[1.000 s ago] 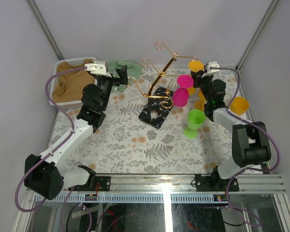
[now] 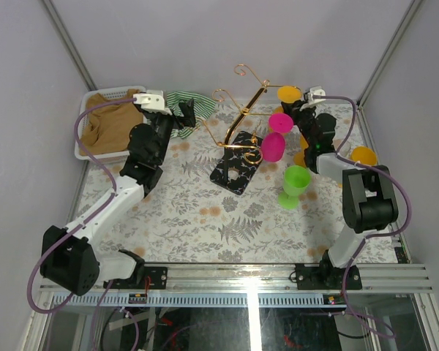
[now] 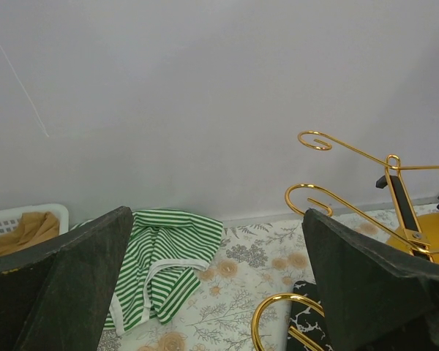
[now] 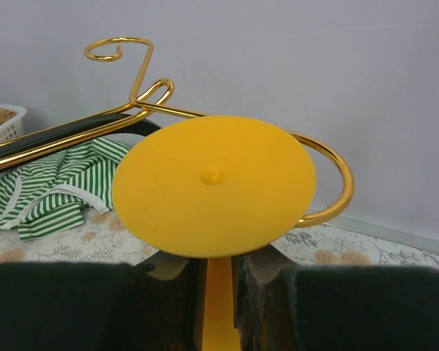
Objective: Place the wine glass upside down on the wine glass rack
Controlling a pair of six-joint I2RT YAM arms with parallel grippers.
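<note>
The gold wire rack (image 2: 241, 117) stands on a black patterned base (image 2: 227, 179). A yellow glass (image 4: 212, 197) is upside down at the rack's back right loop, its round foot uppermost; my right gripper (image 2: 296, 106) is shut on its stem. A pink glass hangs on the rack below it, foot and bowl showing. My left gripper (image 2: 186, 113) stands open and empty left of the rack, its fingers wide apart in the left wrist view.
A green glass (image 2: 296, 179) stands on the patterned table, with more yellow glasses (image 2: 364, 156) at the right. A white basket (image 2: 102, 153) with brown cloth and a striped cloth (image 3: 168, 241) lie at the back left. The front left table is clear.
My right gripper and the yellow glass have shifted slightly left and upward in the top view, toward the rack's end. The left arm has barely moved.
</note>
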